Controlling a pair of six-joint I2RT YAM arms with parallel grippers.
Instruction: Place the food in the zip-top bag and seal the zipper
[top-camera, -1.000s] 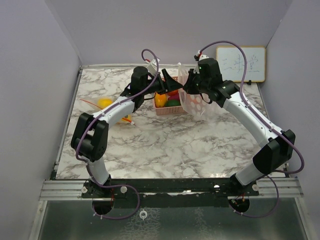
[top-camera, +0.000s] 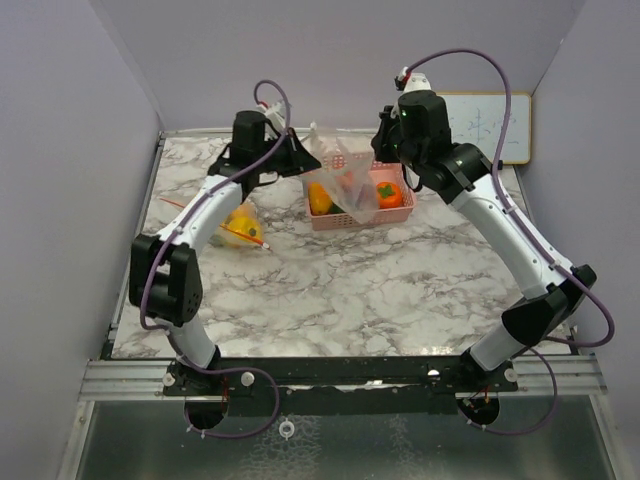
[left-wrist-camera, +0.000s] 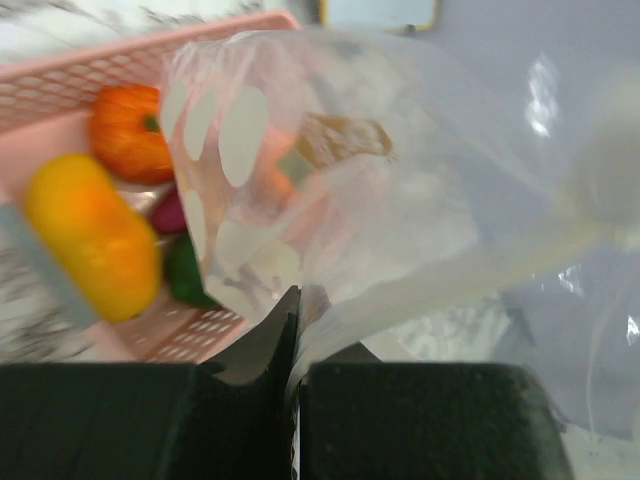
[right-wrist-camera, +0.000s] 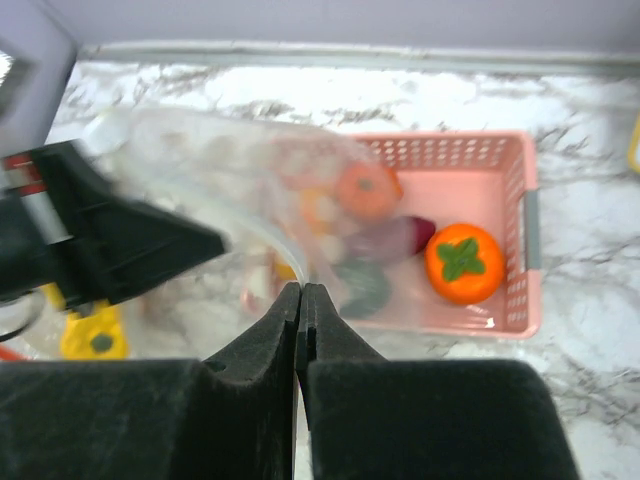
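Observation:
A clear plastic zip bag with white dots (top-camera: 345, 185) stretches between my two grippers above the pink basket. My left gripper is shut on one side of the bag's mouth. Across from it, my right gripper is shut on the other side of the mouth. Inside the basket lie a yellow mango-like fruit (left-wrist-camera: 90, 235), an orange pumpkin (left-wrist-camera: 130, 133), a dark purple item (left-wrist-camera: 168, 213), a green item (left-wrist-camera: 185, 272) and an orange persimmon (right-wrist-camera: 464, 263). The film partly blurs what lies behind it.
The pink basket (top-camera: 360, 222) stands at the back middle, directly under the bag. To the left, another clear bag with yellow food and an orange slider (top-camera: 249, 237) lies on the marble table. A whiteboard (top-camera: 490, 125) stands back right. The front table area is clear.
My left gripper, open around the bag's edge a second ago, has closed and moved left with it. The bag now spans between the arms over the basket. The right gripper has shifted slightly.

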